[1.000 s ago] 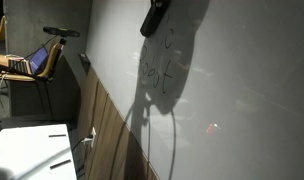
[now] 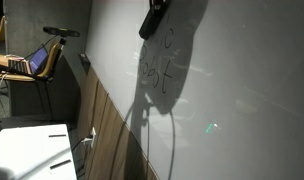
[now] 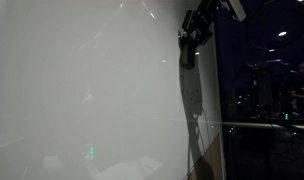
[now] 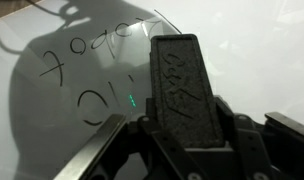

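A dark felt eraser (image 4: 182, 85), with faint light marks on its top face, is gripped in the wrist view. My gripper is shut on its lower end, one finger at each side. Beyond the eraser is the whiteboard (image 4: 262, 60) with black handwriting (image 4: 87, 45), letters and a few strokes, some of it hidden behind the eraser. In exterior view 1 the dark end of the arm (image 2: 152, 20) hangs at the top edge, above the writing (image 2: 155, 75). Exterior view 2 has the arm (image 3: 197, 30) at the upper right. Whether the eraser touches the board cannot be told.
The arm's shadow (image 2: 172, 60) falls across the board and its writing. A wooden panel (image 2: 112, 130) runs below the board. A white table (image 2: 32, 155) and a chair with a laptop (image 2: 30, 64) stand at the left. Much of the whiteboard is bare.
The small light spot reflected on the board has turned from red to green. The arm shows no clear movement.
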